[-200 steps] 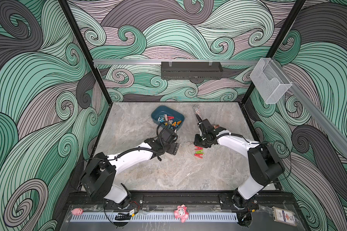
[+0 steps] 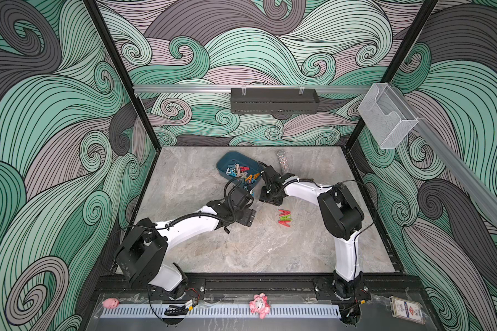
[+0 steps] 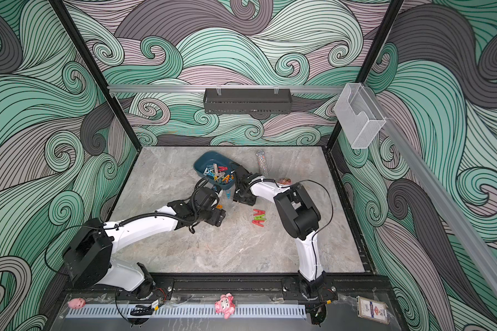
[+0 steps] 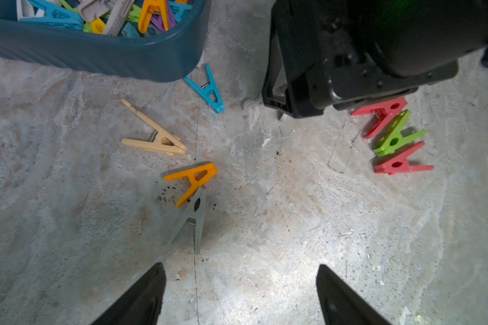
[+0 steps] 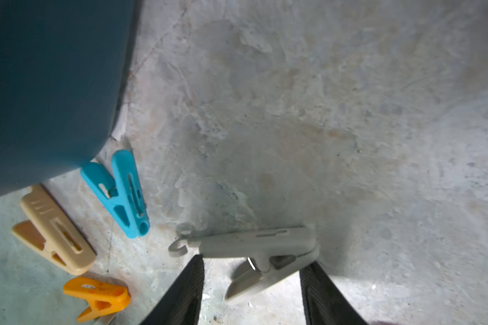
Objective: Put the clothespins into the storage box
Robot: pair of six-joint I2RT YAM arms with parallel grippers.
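The dark blue storage box (image 2: 224, 161) stands at the back of the table with several clothespins inside. Below my open right gripper lies a grey clothespin (image 5: 260, 243), partly between its fingertips in view but not gripped. Outside the box, the left wrist view has a blue clothespin (image 4: 208, 92), a beige one (image 4: 157, 135), an orange one (image 4: 192, 179) and another grey one (image 4: 194, 215). Two red clothespins (image 4: 401, 162) flank a green one (image 4: 397, 134) farther right. My left gripper is open and empty, held above bare table on the near side of these.
Both arms are close together near the box, the right gripper's body (image 4: 336, 59) crossing the left wrist view. A clear tube of beads (image 3: 261, 162) lies behind the right arm. The front of the table is clear.
My right arm has swung left and toward the box, moving away from the red and green clothespins. The left arm has hardly moved.
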